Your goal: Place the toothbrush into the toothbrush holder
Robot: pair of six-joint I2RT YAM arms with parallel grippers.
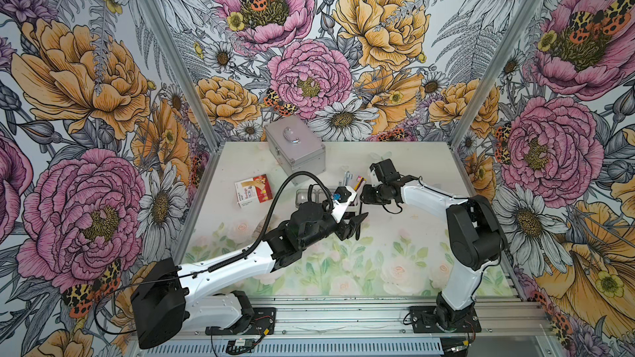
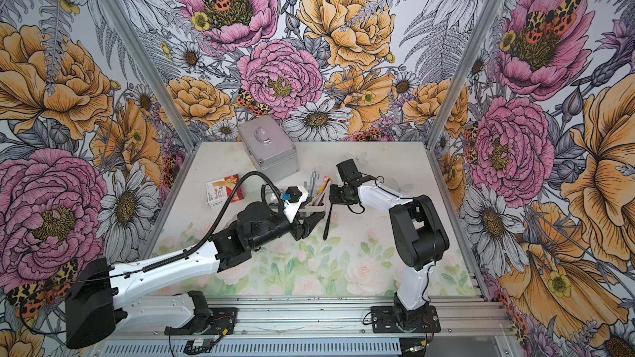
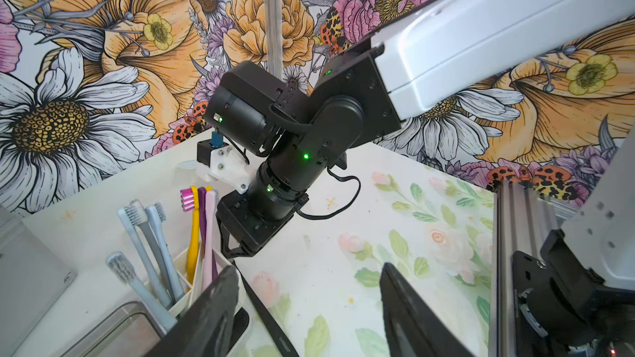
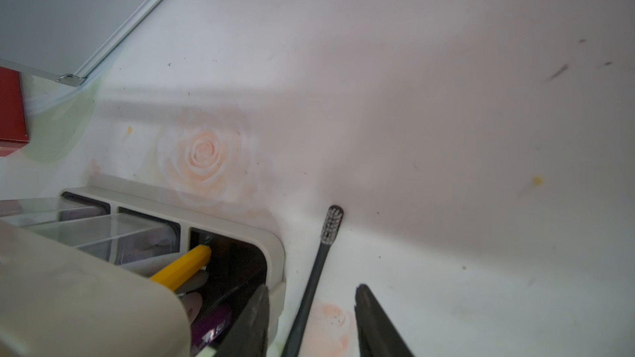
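Note:
A black toothbrush lies on the table alongside the holder, its bristled head toward the back; its handle (image 3: 270, 322) also shows in the left wrist view. Several toothbrushes stand in the white toothbrush holder (image 4: 231, 226): grey-blue ones (image 3: 150, 254), a yellow one (image 3: 193, 244), a purple and a pink one. My right gripper is open above the black brush, whose handle shows between its fingers without being held. Open and empty, my left gripper hovers at the front of the holder.
A silver case (image 1: 294, 145) stands behind the holder at the back left. Left of it lies a red and white box (image 1: 254, 189). Both grippers are close together near the holder. The table's right side and front are clear.

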